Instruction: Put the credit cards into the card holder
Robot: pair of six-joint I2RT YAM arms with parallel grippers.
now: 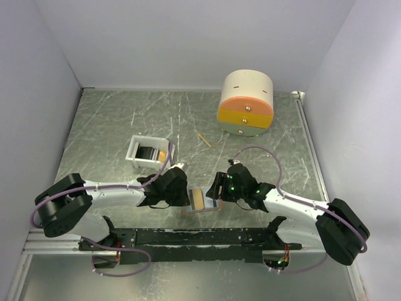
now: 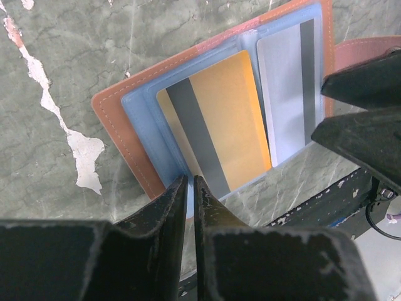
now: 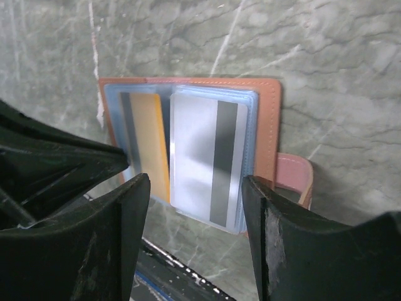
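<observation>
The card holder (image 1: 202,208) lies open on the table between my grippers, brown with blue sleeves. A gold card with a dark stripe (image 2: 227,113) and a silver card (image 3: 197,153) sit side by side in it. My left gripper (image 1: 187,196) is over the gold card, its fingertips (image 2: 185,185) close together at that card's lower edge; whether anything is between them is unclear. My right gripper (image 1: 218,191) stands open over the silver card, its two fingertips on either side of the card's lower part.
A white tray (image 1: 131,150) with more cards is at the back left. A rounded drawer box (image 1: 245,88) stands at the back right, a small yellow stick (image 1: 204,140) left of it. The table's middle behind the grippers is mostly clear.
</observation>
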